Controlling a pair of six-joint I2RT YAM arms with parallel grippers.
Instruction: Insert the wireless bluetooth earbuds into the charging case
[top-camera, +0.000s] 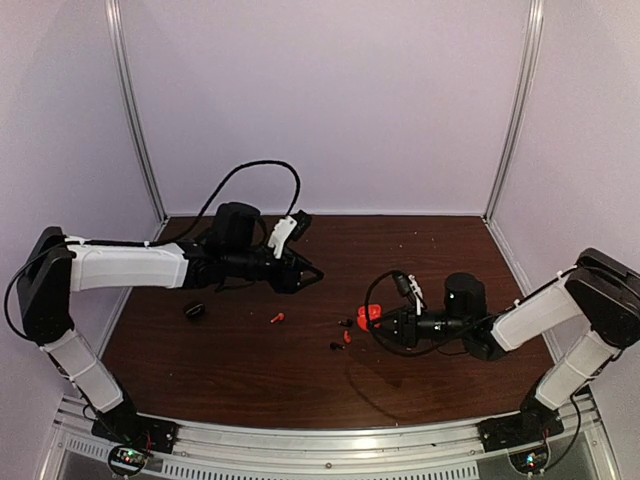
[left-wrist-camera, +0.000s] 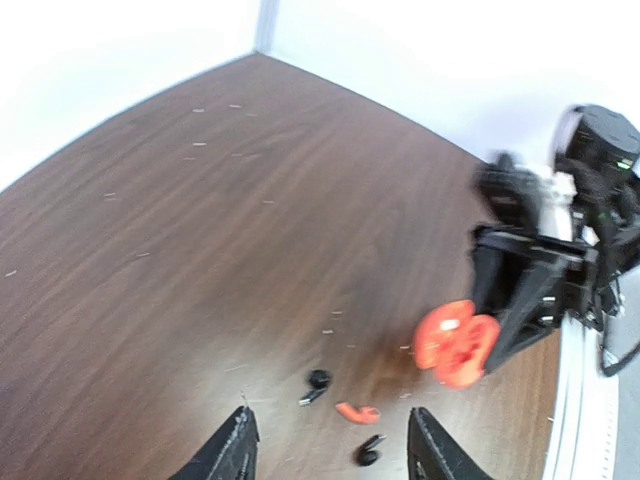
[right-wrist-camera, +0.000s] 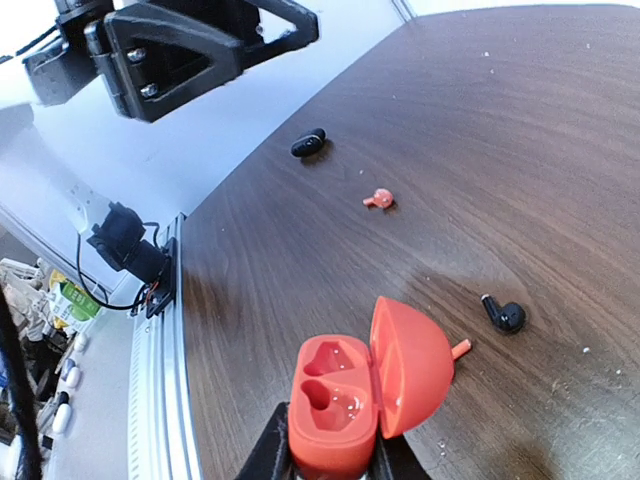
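Observation:
My right gripper (top-camera: 378, 323) is shut on the red charging case (right-wrist-camera: 333, 398), holding it above the table with its lid (right-wrist-camera: 412, 365) raised. The case's hollows look empty in the right wrist view. My left gripper (top-camera: 316, 274) stands open, up and left of the case, nothing between its fingers. On the table, one red earbud lies between two black earbuds, close to the case; the lid partly hides it in the right wrist view. Another red earbud (top-camera: 277, 318) rests alone farther left.
A small black case (top-camera: 194, 310) lies at the table's left side. The table's far part and its front strip are clear. White walls (top-camera: 320, 110) enclose the back and sides.

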